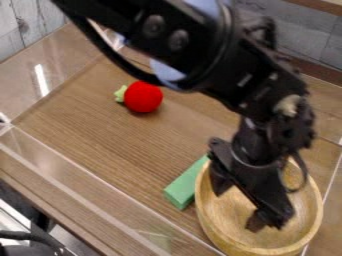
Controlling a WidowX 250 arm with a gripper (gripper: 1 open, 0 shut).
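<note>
My gripper (249, 200) hangs open over a round wooden bowl (234, 240) at the lower right, its fingers reaching down into the bowl. A green block (182, 190) lies on the wooden counter (94, 160) against the bowl's left side, outside it and partly hidden behind it. Nothing clearly shows between the fingers.
A red tomato-like object (143, 98) with a green top sits further back on the counter. The counter's left half is clear except for the red tomato-like object. A tiled wall runs along the back right.
</note>
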